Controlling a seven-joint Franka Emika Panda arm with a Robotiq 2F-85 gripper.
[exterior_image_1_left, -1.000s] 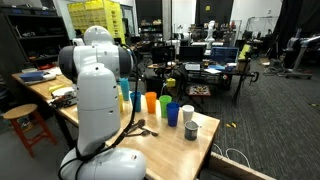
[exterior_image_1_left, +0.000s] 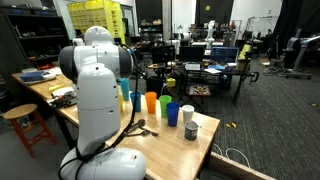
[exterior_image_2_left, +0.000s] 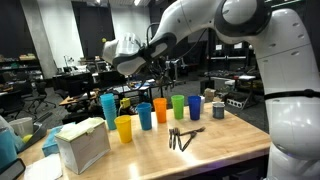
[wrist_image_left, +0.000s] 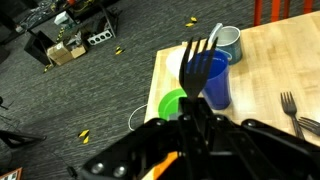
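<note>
In the wrist view a dark fork (wrist_image_left: 198, 66) points away from me, tines outward, with my gripper shut on its near end. Beneath it are a green cup (wrist_image_left: 170, 104), a blue cup (wrist_image_left: 217, 90), a white cup (wrist_image_left: 176, 62) partly covered by the tines, and a grey mug (wrist_image_left: 229, 43). The fork is held above these cups, apart from the table. Another fork (wrist_image_left: 290, 107) lies on the wooden table at the right. Exterior view 2 shows the loose cutlery (exterior_image_2_left: 183, 138) in front of the row of cups.
Orange (exterior_image_2_left: 160, 110), light blue (exterior_image_2_left: 145, 118) and yellow (exterior_image_2_left: 124, 128) cups continue the row leftward in exterior view 2. A white box (exterior_image_2_left: 84, 146) stands near the table's left side. Bare wood (exterior_image_1_left: 172, 153) lies in front of the cups.
</note>
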